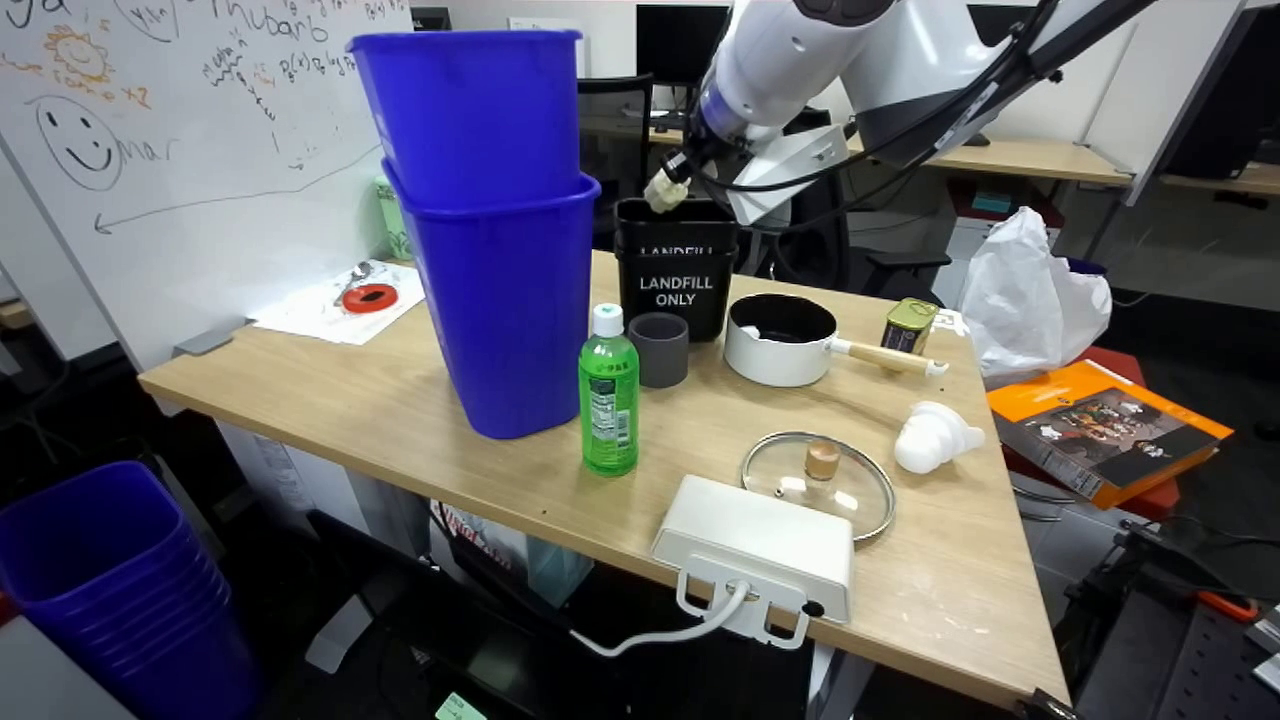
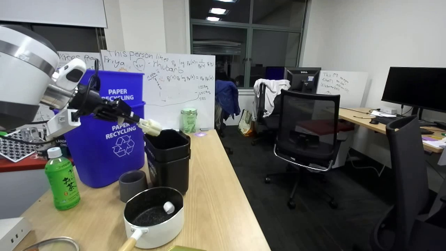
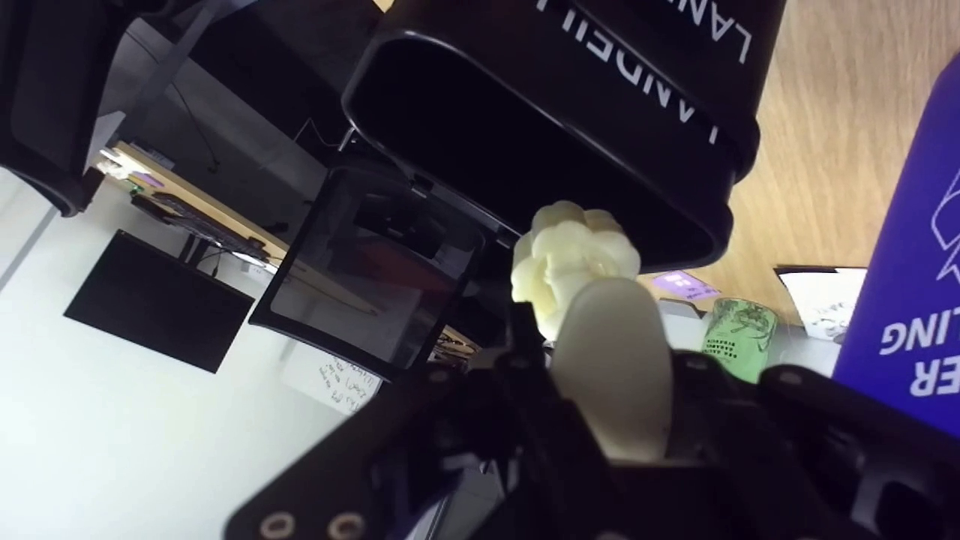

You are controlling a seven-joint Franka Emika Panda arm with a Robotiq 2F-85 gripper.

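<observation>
A pale cream, lumpy object (image 3: 574,247) sticks out beyond the tip of my gripper (image 1: 679,174), which is shut on it. The held object's rounded cream handle (image 3: 616,355) shows in the wrist view, between my black fingers. In exterior view 2 the lumpy object (image 2: 151,127) hangs just over the near rim of the black landfill bin (image 2: 170,173). The bin's dark mouth (image 3: 504,144) lies beyond the object in the wrist view. What is inside the bin is too dark to see.
Tall stacked blue recycling bins (image 1: 498,300) stand beside the black bin. A grey cup (image 1: 659,349), a green bottle (image 1: 609,396) and a white pot (image 1: 780,348) with a small white piece inside stand nearby. A glass lid (image 1: 828,486) lies towards the front.
</observation>
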